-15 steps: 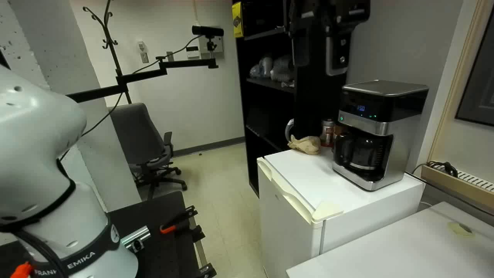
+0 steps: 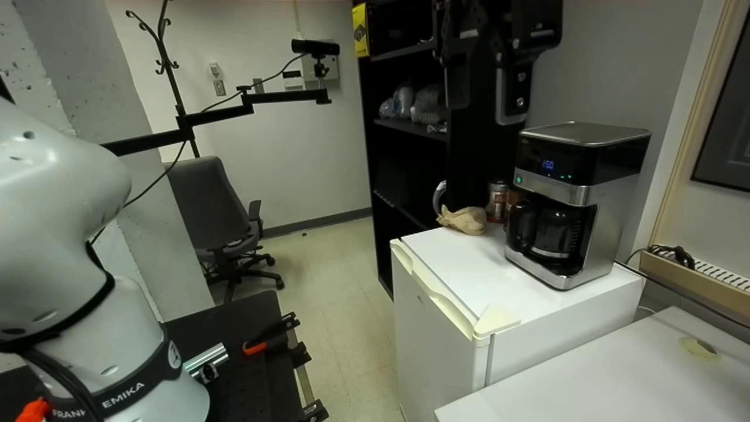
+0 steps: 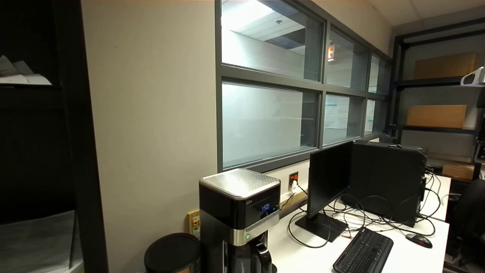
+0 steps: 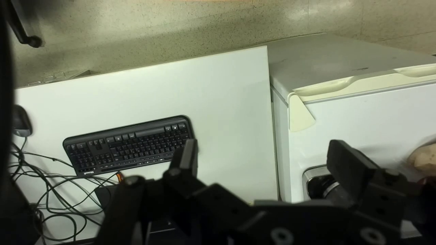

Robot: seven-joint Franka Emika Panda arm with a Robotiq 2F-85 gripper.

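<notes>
My gripper is open, its two dark fingers wide apart with only the table and fridge edge far below between them. In exterior view 1 the gripper (image 2: 485,95) hangs high, up and to the left of the coffee maker. That black and silver coffee maker (image 2: 615,162) stands on the white mini fridge (image 2: 450,351), its glass carafe (image 2: 555,232) seated inside and its display lit. In exterior view 2 the coffee maker (image 3: 241,182) shows at the bottom; the gripper is not recognisable there. The wrist view has its silver base partly hidden behind a finger.
A tan bag (image 2: 465,220) and a jar (image 2: 497,201) sit behind the coffee maker on the fridge. Beside the fridge, a white table (image 4: 229,102) carries a keyboard (image 4: 130,143), cables and a monitor (image 3: 330,177). A black shelf (image 2: 404,140) stands behind.
The gripper has shifted slightly down in exterior view 1, by a small amount. The coffee maker, its carafe and the other things on the fridge have not moved.
</notes>
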